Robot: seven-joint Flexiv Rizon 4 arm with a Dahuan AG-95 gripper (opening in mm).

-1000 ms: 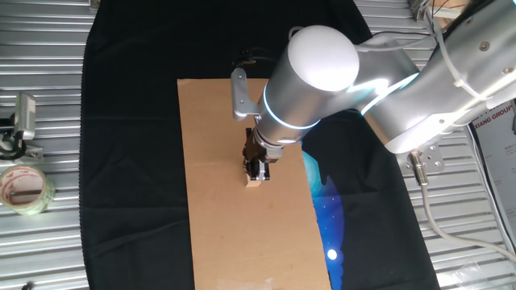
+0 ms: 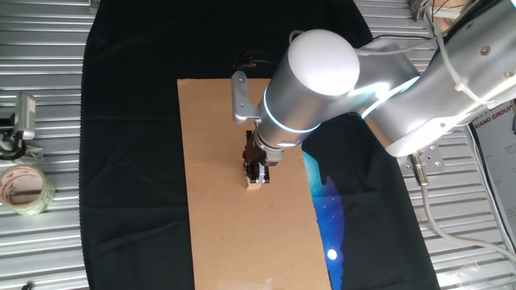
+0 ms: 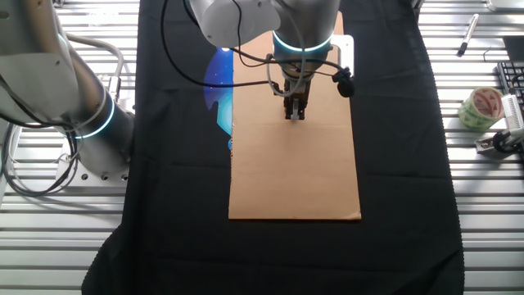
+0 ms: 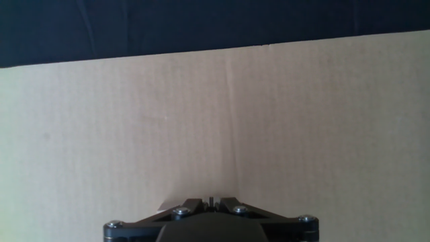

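Observation:
In exterior view 1 my gripper [image 2: 257,175] points down over the brown cardboard sheet [image 2: 222,225]. A small tan block [image 2: 253,186] shows just under its fingertips, close in colour to the cardboard. From the opposite side, in exterior view 2, the gripper [image 3: 295,115] appears low over the sheet, with a pale grey patch between its dark fingers. The wrist view shows the gripper with its fingers drawn close together at the bottom edge. Most of the block is hidden there, and its contact with the cardboard cannot be made out.
Black cloth [image 2: 133,161] surrounds the cardboard. A blue printed piece [image 2: 324,217] lies along one side of the sheet. A roll of tape [image 2: 27,190] stands off the cloth on the ribbed metal table [image 2: 48,56]. Much of the cardboard is bare.
My gripper has shifted very slightly towards the bottom of exterior view 1, and the tan block at its tips has shifted along with it. Everything else is still.

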